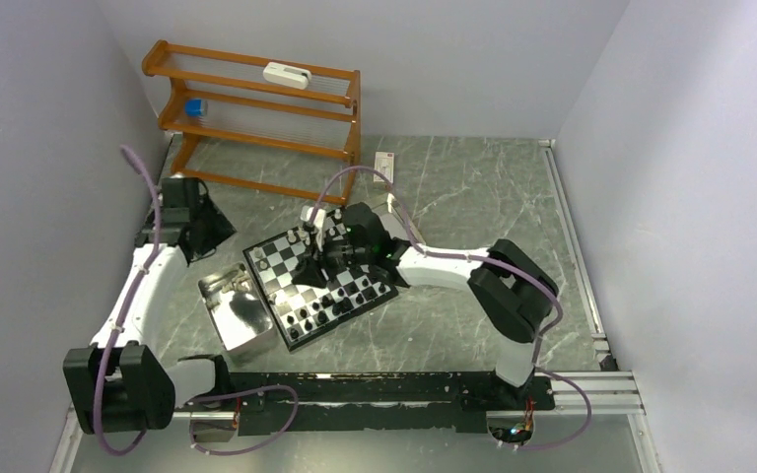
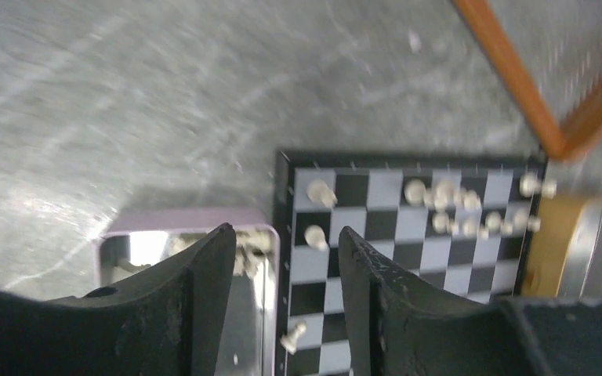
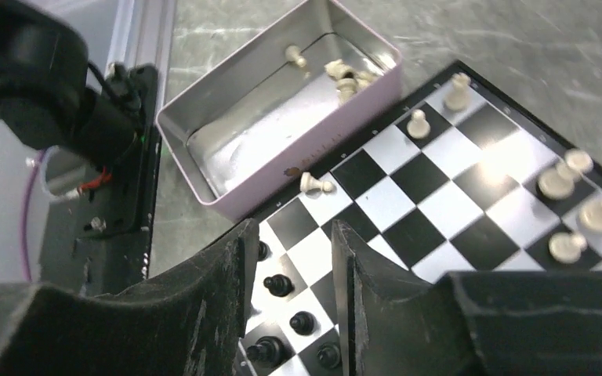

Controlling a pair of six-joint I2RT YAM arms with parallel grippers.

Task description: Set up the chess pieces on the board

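Note:
The chessboard (image 1: 286,264) holds white pieces along its far part and black pieces (image 3: 278,285) along the near part. A white piece (image 3: 313,182) lies on its side near the board's edge beside the metal tray (image 1: 239,315), which holds several loose white pieces (image 3: 343,78). My left gripper is raised over the tray's far end and the board's left edge, fingers apart with nothing visible between them. My right gripper is open above the board, angled toward the tray, with no piece held between its fingers.
A wooden rack (image 1: 256,141) stands at the back, with a small box (image 1: 383,168) beside it. A yellow container (image 2: 558,243) sits right of the board, partly hidden from above. The floor farther right, beyond the container beside the board, is clear.

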